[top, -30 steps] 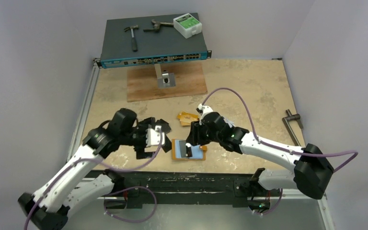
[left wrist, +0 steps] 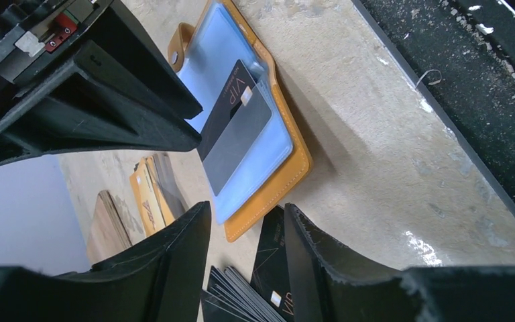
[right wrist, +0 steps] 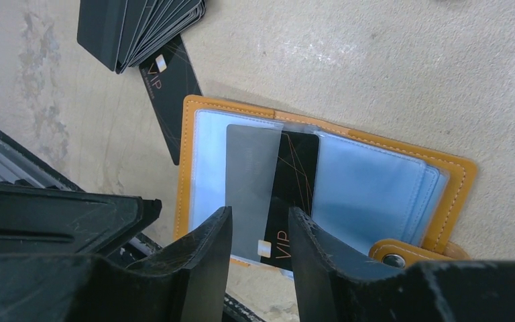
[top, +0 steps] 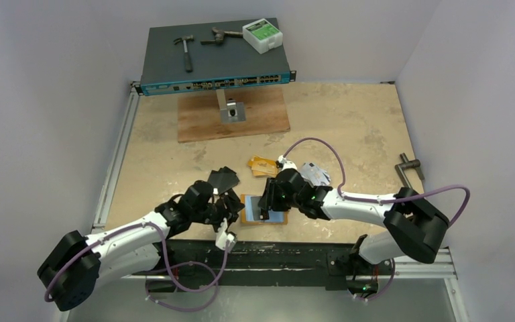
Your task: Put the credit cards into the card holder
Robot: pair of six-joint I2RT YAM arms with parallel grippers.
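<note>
The tan card holder [right wrist: 429, 157] lies open on the table. A black VIP card [right wrist: 295, 168] sits in one of its blue-white pockets, half under a clear, greyish sleeve. My right gripper is over that card, fingers apart and the card showing in the gap; whether they touch or grip it is unclear. Beside the holder, my left gripper stands open, its fingers empty. Beyond its fingertips lie a loose black VIP card [left wrist: 266, 258] and a fanned pile of black cards [right wrist: 141, 30]. In the top view the arms partly cover the holder.
Orange cards [top: 263, 166] lie behind the holder, and white cards [top: 316, 174] are behind the right arm. A wooden board [top: 194, 124] and a dark rack unit [top: 208, 57] stand at the back. The table's left and right sides are mostly clear.
The left arm has come down and right, closer to the holder's left edge. The right arm has drawn in and lowered a little over the pocketed card.
</note>
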